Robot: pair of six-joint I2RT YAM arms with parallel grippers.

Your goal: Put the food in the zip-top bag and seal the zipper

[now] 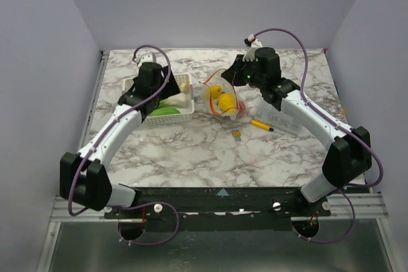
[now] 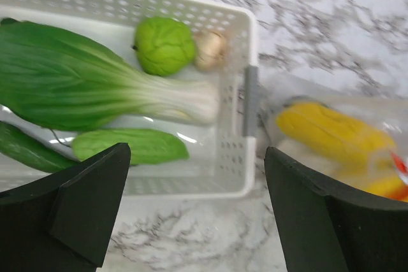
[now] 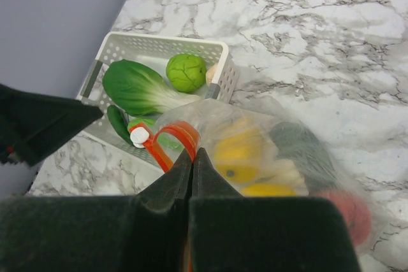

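My left gripper (image 1: 156, 81) stands open over the white basket (image 2: 246, 167), which holds bok choy (image 2: 64, 74), a green cabbage (image 2: 164, 46), cucumber (image 2: 29, 148) and other green produce. My right gripper (image 1: 236, 76) is shut on the red-trimmed rim of the clear zip bag (image 3: 299, 157), holding it up. Inside the bag, yellow food (image 1: 226, 100) and a red item (image 3: 341, 211) show; a dark item is blurred by the plastic. A small pale round item (image 2: 210, 49) sits beside the cabbage.
Flat empty bags (image 1: 284, 122) lie right of the filled bag, with a yellow marker (image 1: 261, 125) and a small yellow-topped item (image 1: 236, 135) nearby. The front of the marble table is clear.
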